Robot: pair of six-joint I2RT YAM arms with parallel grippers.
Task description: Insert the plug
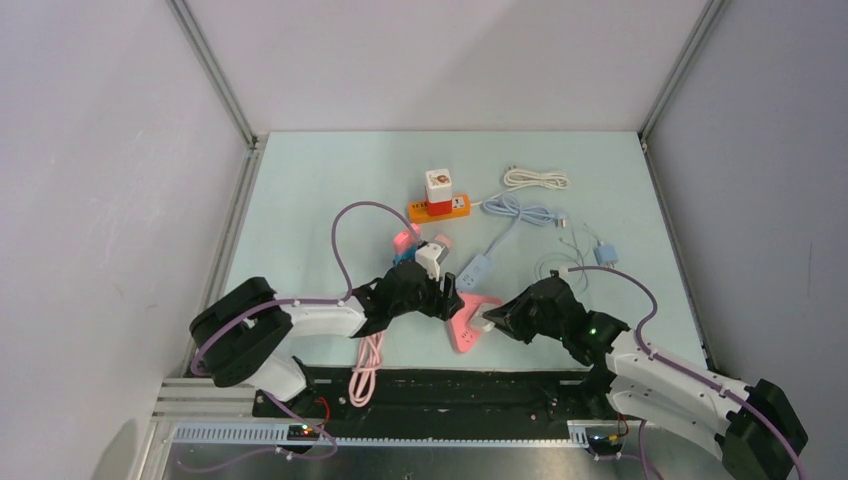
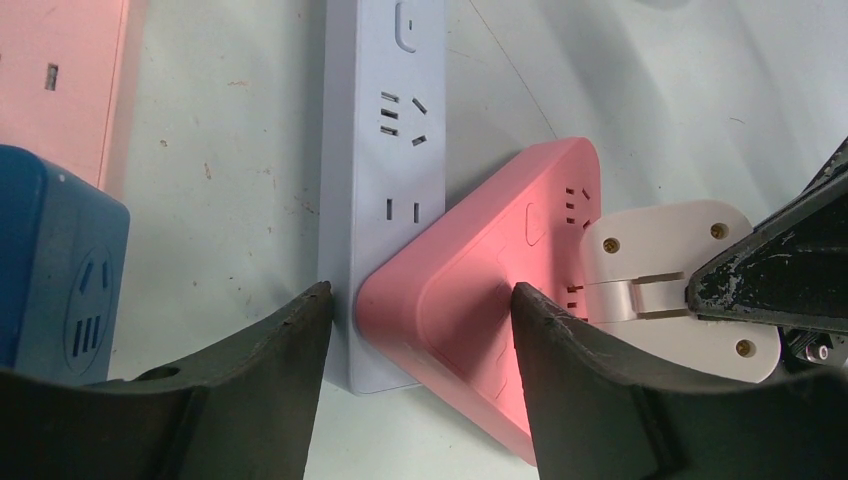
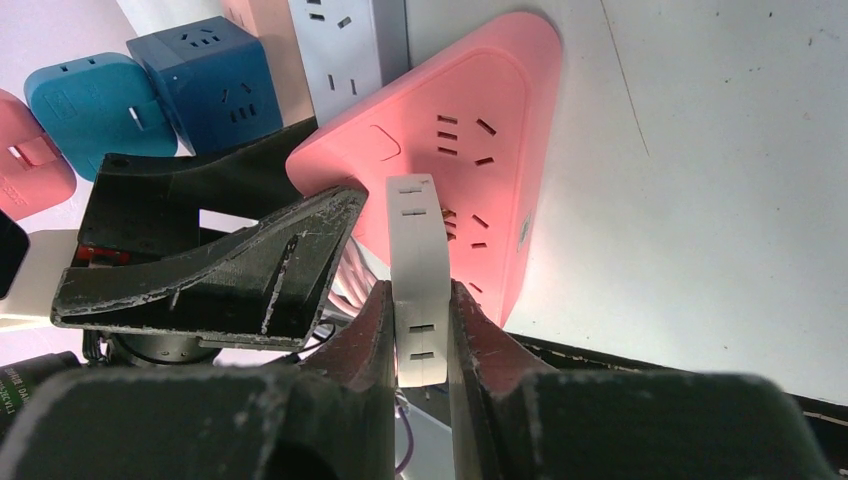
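A pink triangular power strip (image 3: 480,120) lies near the front edge of the table, its rounded corner between the fingers of my left gripper, which is part open around it. My right gripper is shut on a white plug adapter (image 3: 420,270), held across its narrow side. In the left wrist view, the adapter (image 2: 665,240) stands right against the strip's socket face. Brassy prongs show beside the adapter at the strip's slots in the right wrist view. How deep they sit in the slots I cannot tell.
A lavender strip (image 2: 385,180) touches the pink strip's corner. A blue cube (image 3: 215,85), a teal cube (image 3: 90,105) and another pink piece (image 3: 30,160) crowd the left gripper. An orange strip (image 1: 465,205) stands farther back. Right of the pink strip, the table is clear.
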